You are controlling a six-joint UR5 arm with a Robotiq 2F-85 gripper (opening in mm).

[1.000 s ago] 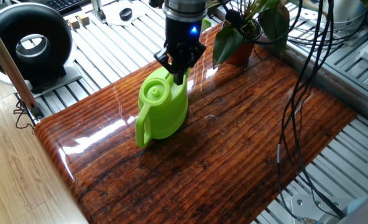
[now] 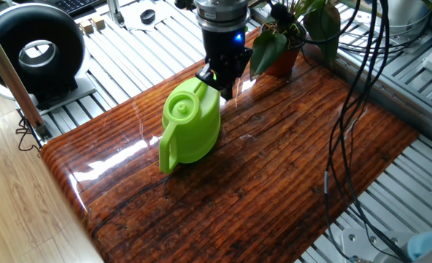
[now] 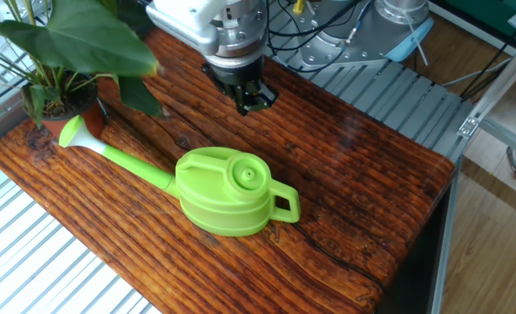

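Observation:
A bright green watering can [image 2: 194, 126] stands upright on the glossy brown wooden table. Its whole length shows in the second exterior view, where the can's body [image 3: 225, 205] has its loop handle on the right and a long spout [image 3: 136, 167] reaching left to a sprinkler head. My black gripper [image 2: 225, 86] points down and overlaps the can's far upper end in the first view. From the other side, the gripper [image 3: 253, 105] appears beyond the can, with table visible between them. Nothing is seen held. The dark fingers are too small and blended to tell their opening.
A potted plant [image 2: 281, 61] with broad leaves stands at the table's far edge, close to the sprinkler head [image 3: 72, 131]. Black cables [image 2: 347, 124] hang over the right side. The table's front and right areas are clear.
My gripper has shifted slightly right in the first exterior view, and its fingers appear turned a little. The watering can and plant have stayed put.

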